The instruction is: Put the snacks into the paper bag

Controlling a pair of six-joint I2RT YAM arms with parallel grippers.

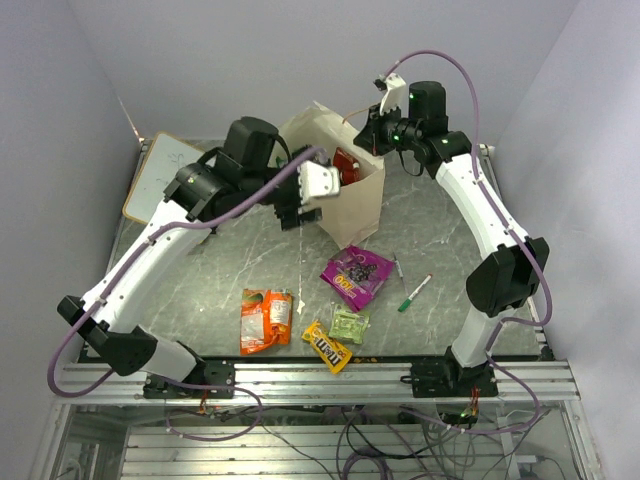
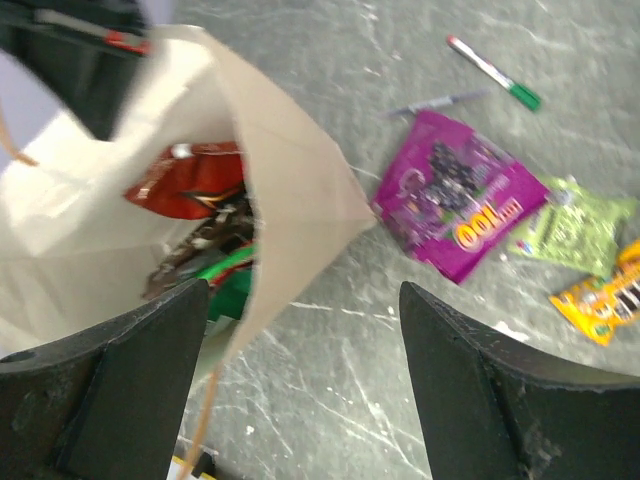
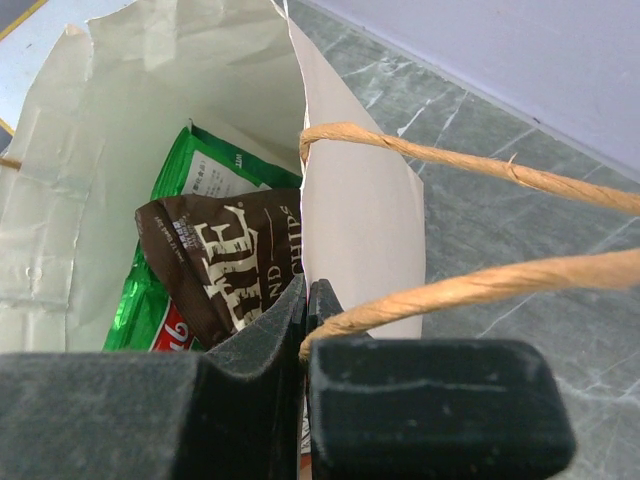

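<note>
The paper bag (image 1: 355, 208) stands open at the back, holding several snacks; a red packet (image 1: 346, 165) shows inside. My right gripper is shut at the bag's right rim, with the paper edge running in between its fingertips. In front of the bag my left gripper (image 1: 300, 215) hangs open and empty. On the table lie a purple packet (image 1: 357, 276), a green packet (image 1: 349, 324), a yellow packet (image 1: 327, 347) and orange packets (image 1: 266, 320). A brown packet (image 3: 235, 255) rests on a green one (image 3: 150, 300) in the bag.
A whiteboard (image 1: 160, 180) leans at the back left. A green marker (image 1: 415, 292) and a thin pen (image 1: 398, 266) lie right of the purple packet. Twine handles (image 3: 480, 285) loop out from the bag's rim. Bare table (image 1: 200, 295) lies at the left.
</note>
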